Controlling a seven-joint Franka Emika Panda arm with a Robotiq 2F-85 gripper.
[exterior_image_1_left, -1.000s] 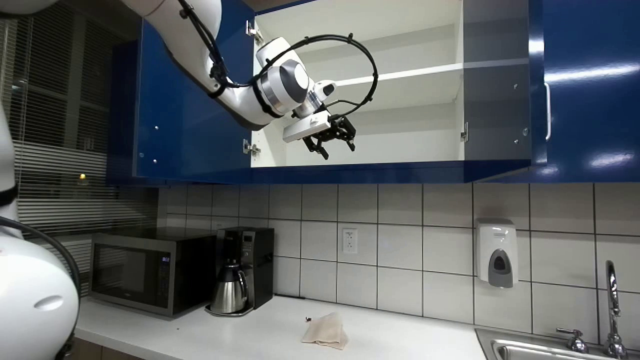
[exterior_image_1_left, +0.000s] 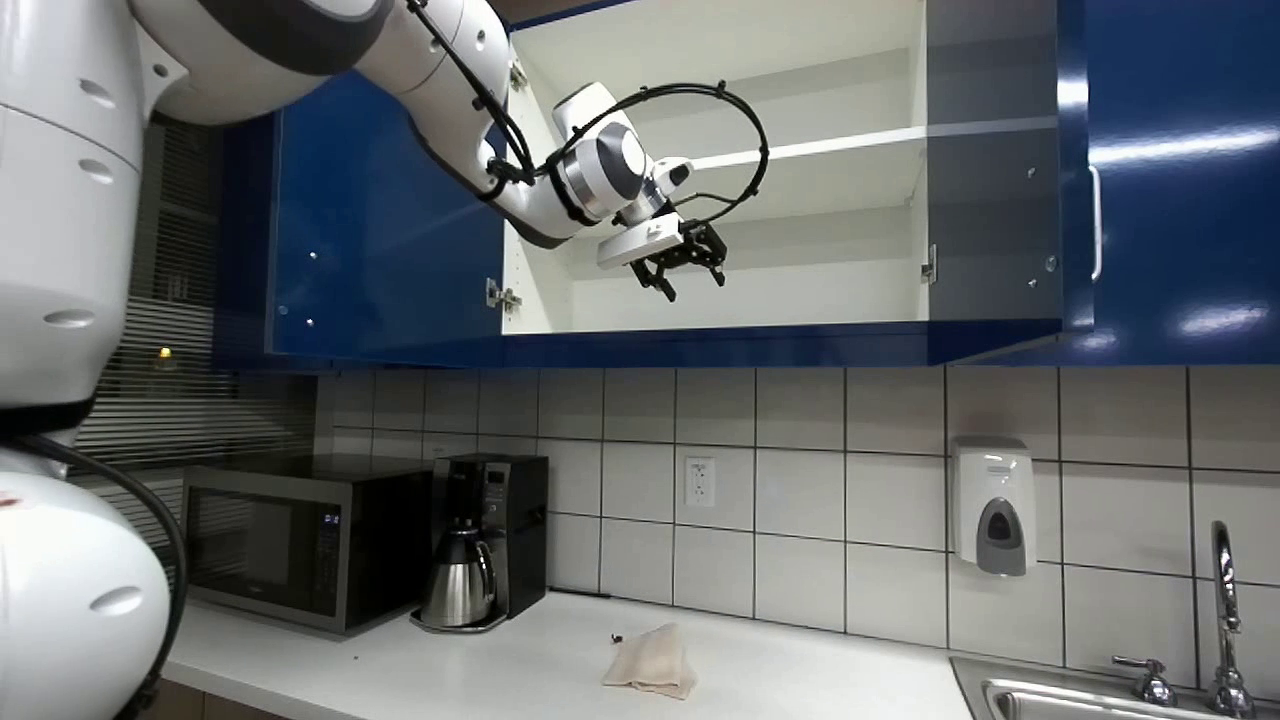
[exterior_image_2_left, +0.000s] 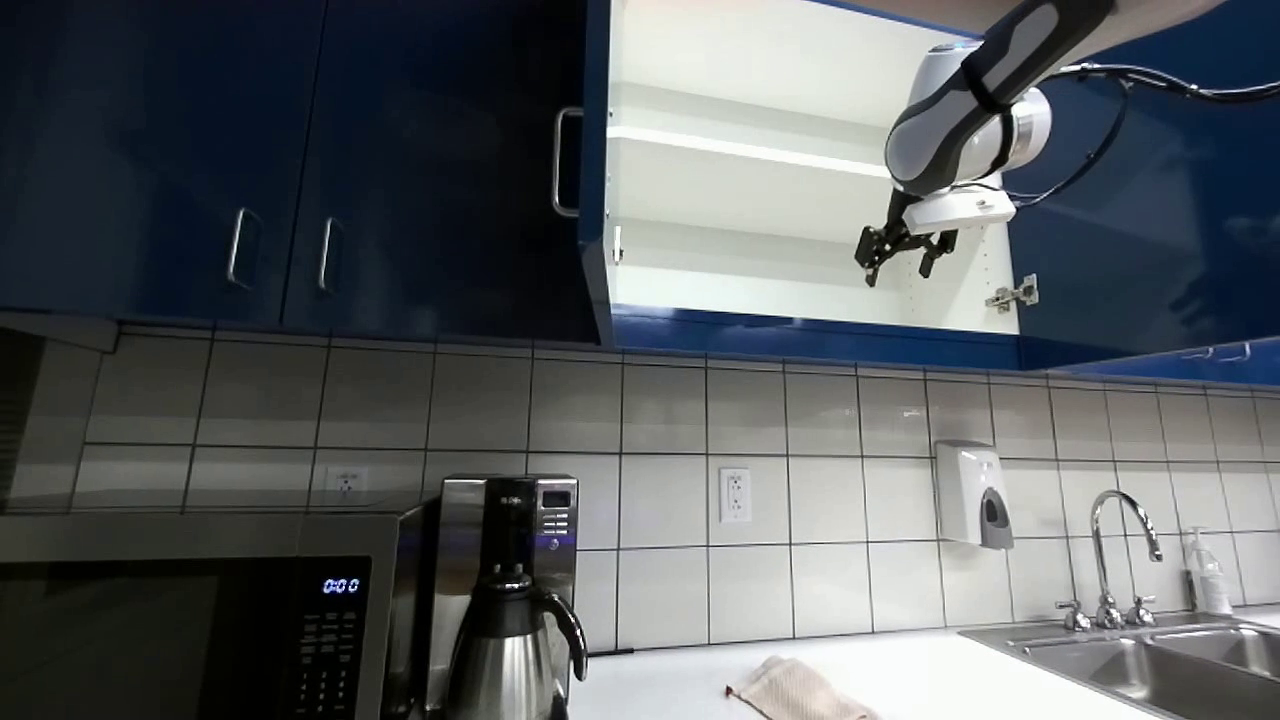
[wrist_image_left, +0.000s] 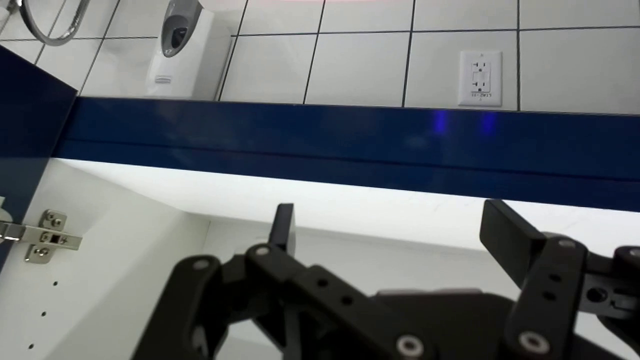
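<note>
My gripper (exterior_image_1_left: 696, 288) is raised at the open wall cabinet, in front of its lower compartment. Its two black fingers (wrist_image_left: 285, 231) stand wide apart in the wrist view, with only the pale cabinet interior showing between them. In exterior view 2 the gripper (exterior_image_2_left: 900, 274) points downward near the cabinet's right wall. The cabinet's white shelf (exterior_image_1_left: 816, 146) lies above it, and both compartments look empty. Far below, a crumpled beige cloth (exterior_image_1_left: 654, 662) rests on the white counter, with a small dark bit beside it.
Blue doors (exterior_image_1_left: 390, 228) swing open on both sides of the cabinet, whose blue bottom edge (wrist_image_left: 360, 153) runs close to the fingers. Below stand a microwave (exterior_image_1_left: 270, 540), a coffee maker (exterior_image_1_left: 522, 516) with a steel carafe, a soap dispenser (exterior_image_1_left: 993, 498) and a sink (exterior_image_2_left: 1122, 660).
My arm has moved right and slightly up in exterior view 1, bringing the gripper further across the cabinet opening. It was open before too, and the cloth has stayed put.
</note>
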